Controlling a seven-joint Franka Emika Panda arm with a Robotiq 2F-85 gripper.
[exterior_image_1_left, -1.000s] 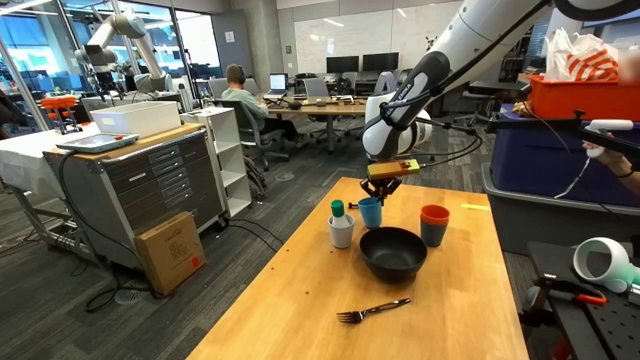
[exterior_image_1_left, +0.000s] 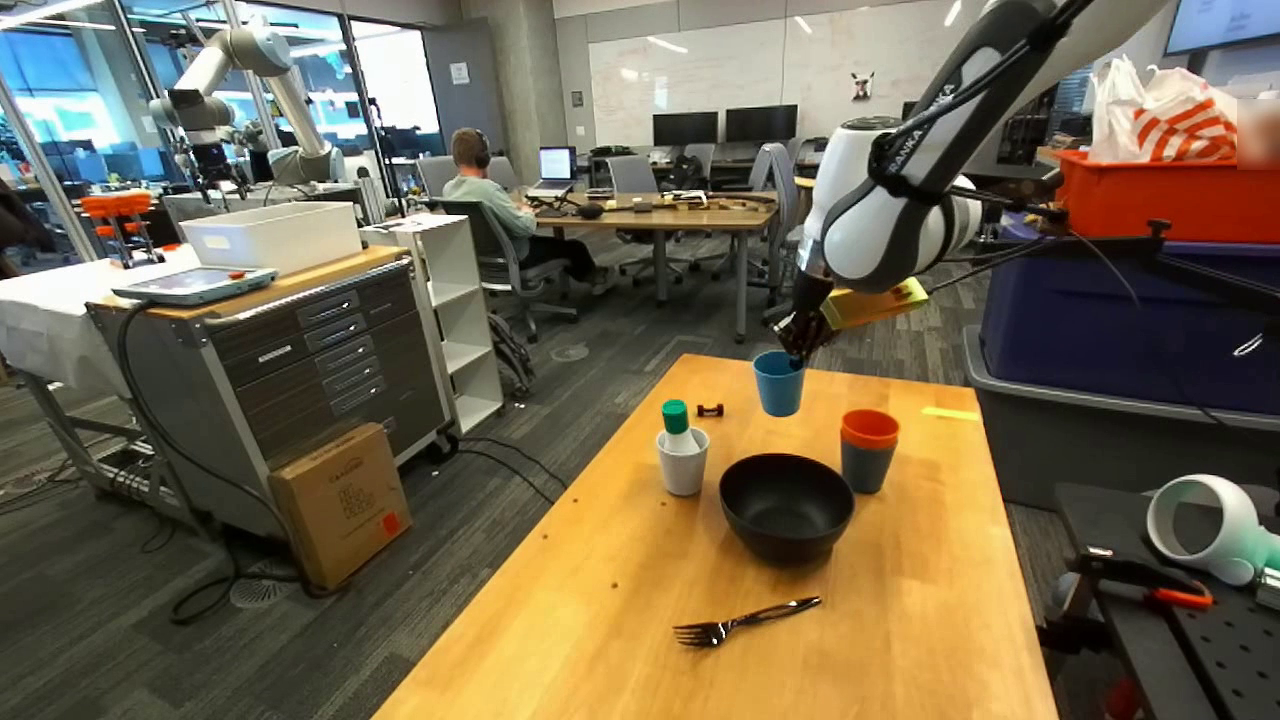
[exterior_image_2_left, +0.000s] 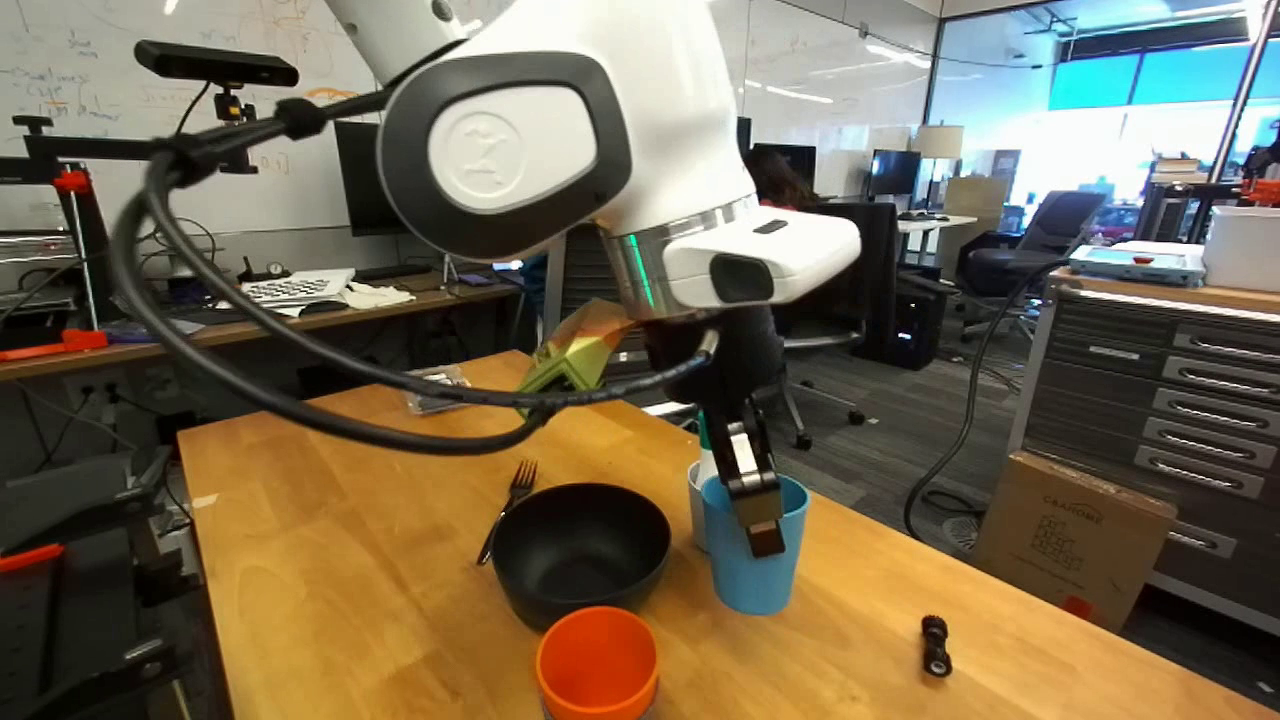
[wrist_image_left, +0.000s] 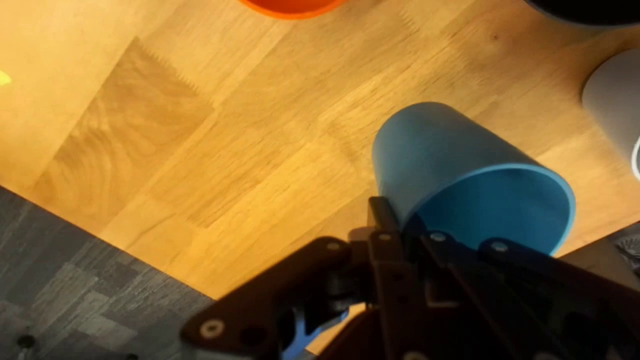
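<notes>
My gripper (exterior_image_1_left: 797, 355) is shut on the wall of a light blue cup (exterior_image_1_left: 779, 389). In exterior view 2 one finger of the gripper (exterior_image_2_left: 763, 528) reaches down inside the blue cup (exterior_image_2_left: 746, 582), near its rim. The wrist view has the blue cup (wrist_image_left: 447, 147) tilted across the picture, its mouth toward the lower right, with the gripper at the rim's left side. The cup appears raised off the table near its far end.
Nearby stand a black bowl (exterior_image_1_left: 786, 514), orange and grey stacked cups (exterior_image_1_left: 869, 454) and a white cup (exterior_image_1_left: 683, 468) holding a green-capped bottle (exterior_image_1_left: 675, 419). A small black object (exterior_image_2_left: 936, 646) and a black fork (exterior_image_1_left: 746, 620) lie on the table (exterior_image_1_left: 576, 624). The table's near half is mostly clear.
The arm has moved right and away from the bowl in exterior view 1, carrying the blue cup with it. The small black object now shows fully. The other tabletop things are unmoved.
</notes>
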